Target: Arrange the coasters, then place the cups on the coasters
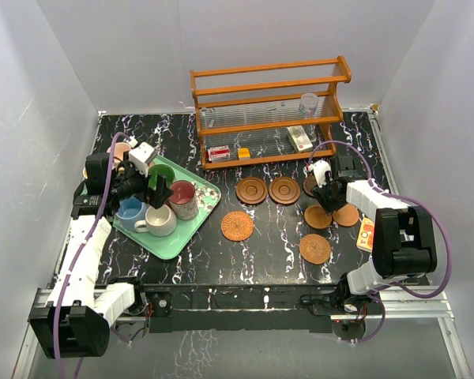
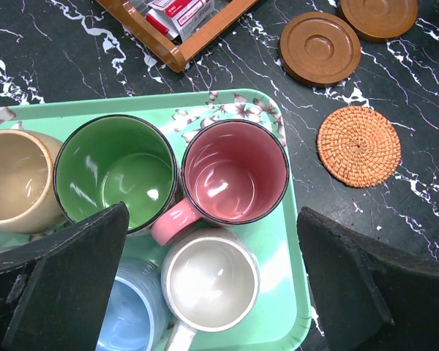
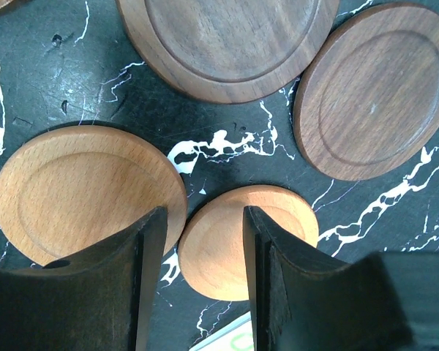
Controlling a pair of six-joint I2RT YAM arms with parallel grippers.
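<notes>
My left gripper point(image 1: 159, 196) is open above the cups on the green tray point(image 1: 167, 248). Under its spread fingers lie a red cup point(image 2: 238, 172) point(image 1: 183, 200), a green cup point(image 2: 117, 172), a white cup point(image 2: 211, 281) and a blue cup point(image 2: 128, 314). At the right, my right gripper point(image 1: 325, 204) hovers low over two light wooden coasters point(image 3: 88, 190) point(image 1: 317, 218). Its fingers are apart by a narrow gap, one overlapping the left coaster's edge; whether anything is clamped there is unclear. A smaller-looking light coaster point(image 3: 260, 208) shows through the gap.
Brown coasters point(image 1: 251, 189) and woven coasters point(image 1: 237, 226) point(image 1: 314, 249) lie flat across the table's middle. A wooden rack point(image 1: 268, 122) with small boxes stands at the back. An orange box point(image 1: 366, 234) sits at the right. Bare marble lies between tray and coasters.
</notes>
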